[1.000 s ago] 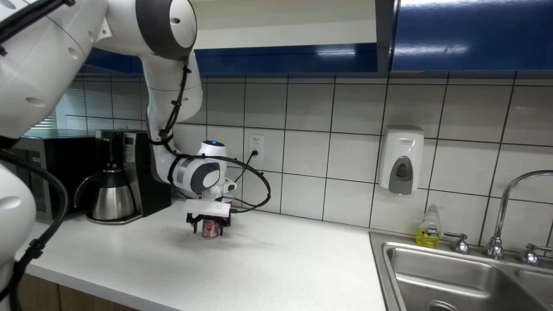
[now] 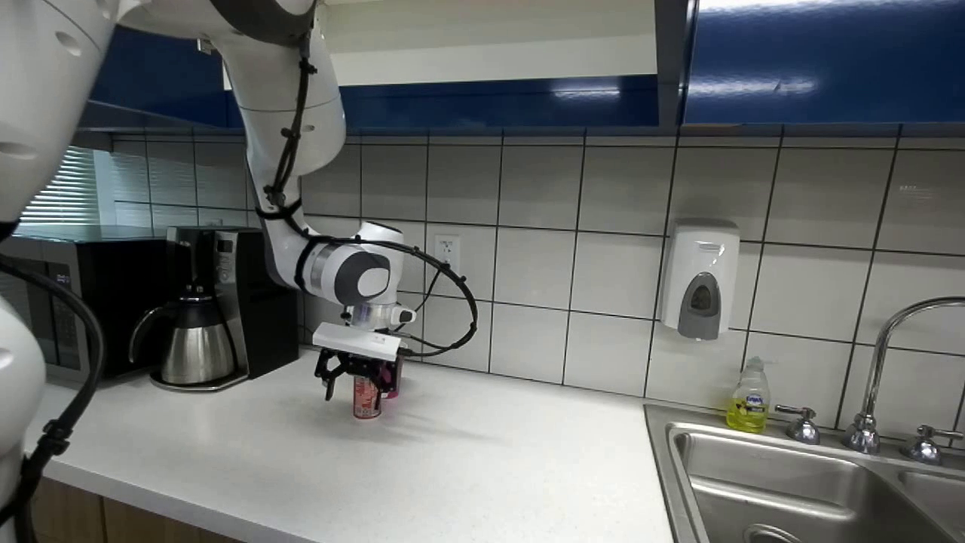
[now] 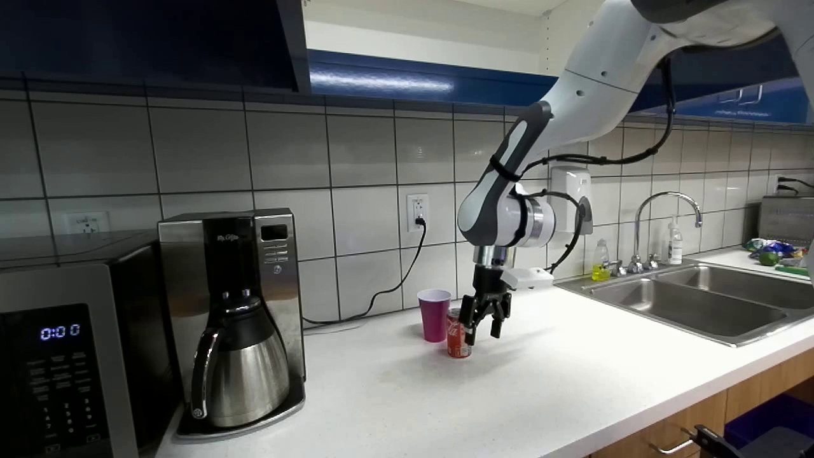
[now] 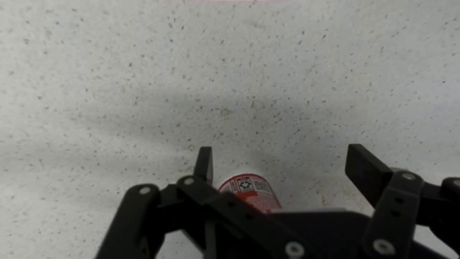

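Observation:
A red soda can [image 3: 458, 336] stands upright on the white counter in exterior view 2. My gripper [image 3: 484, 334] hangs beside its upper part, fingers pointing down and spread apart. In exterior view 1 the can [image 2: 366, 399] shows just below the gripper's body. From the wrist, the gripper is open, with bare counter between its fingertips; the can [image 4: 252, 190] shows nearer the left finger, partly hidden by the black linkage. Just behind the can is a magenta cup [image 3: 435, 317], also upright, mostly covered by the gripper in exterior view 1.
A coffee maker [image 3: 278, 263] with a steel carafe and a microwave [image 3: 68, 343] occupy the counter's left end. A power cord [image 3: 397, 286] runs along the tiled wall. At the right are a sink [image 2: 778, 480] and soap bottle [image 2: 749, 398]. The middle counter is clear.
My gripper has risen, tilted and shifted slightly left in exterior view 1. More of the can shows beneath it, and the can stands in about the same place.

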